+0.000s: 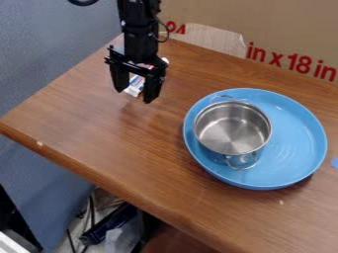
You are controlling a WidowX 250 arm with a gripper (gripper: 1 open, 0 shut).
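Observation:
My black gripper [136, 83] hangs over the back left of the wooden table, its two fingers apart. A small white and pinkish item [136, 89] shows just behind and between them; whether it is touched I cannot tell. A steel pot [232, 128] with handles stands on a blue plate [297, 138] on the right side of the table.
The table [119, 158] is bare at the left and front. A cardboard panel [284, 35] with red lettering stands along the back. A blue tape piece lies at the right edge. Cables and clutter lie below the table's front left.

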